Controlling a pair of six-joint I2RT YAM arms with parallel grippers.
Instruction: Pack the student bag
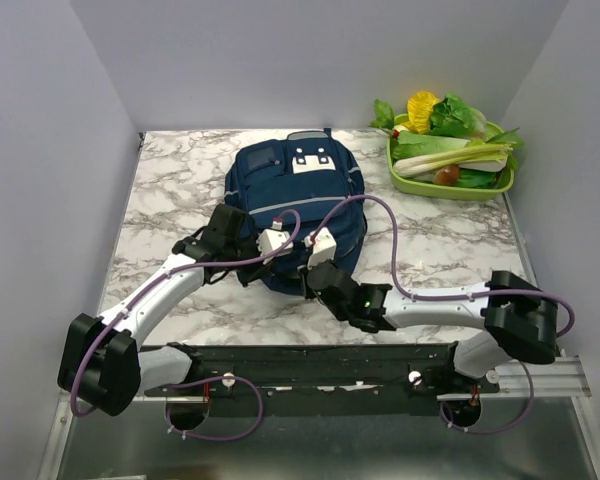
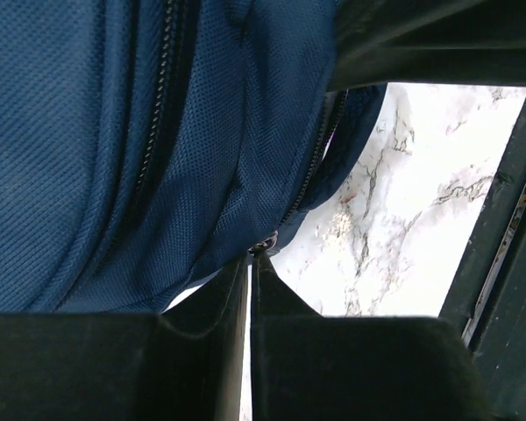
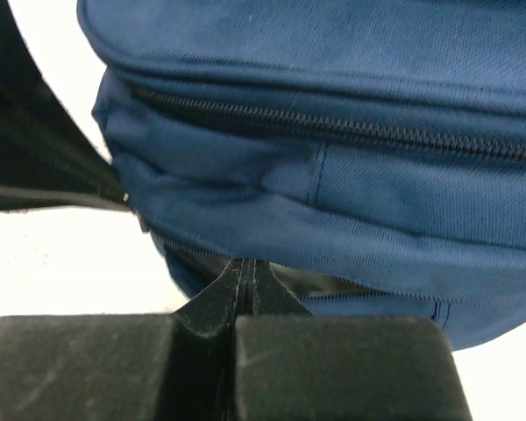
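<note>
A navy backpack (image 1: pixel 290 180) with reflective stripes lies on the marble table. Both grippers work at its lower edge. In the left wrist view, my left gripper is shut, its tips at a small metal zipper pull (image 2: pixel 265 241) on the bag's edge; whether it grips the pull is unclear. In the right wrist view, my right gripper is shut, tips beneath a fold of navy fabric (image 3: pixel 351 219) by a zipped opening; nothing shows between its fingers.
A green tub (image 1: pixel 430 195) of vegetables stands at the back right. Grey walls (image 1: pixel 70 200) bound the sides. Bare marble (image 1: pixel 460 240) lies right of the bag and at its left.
</note>
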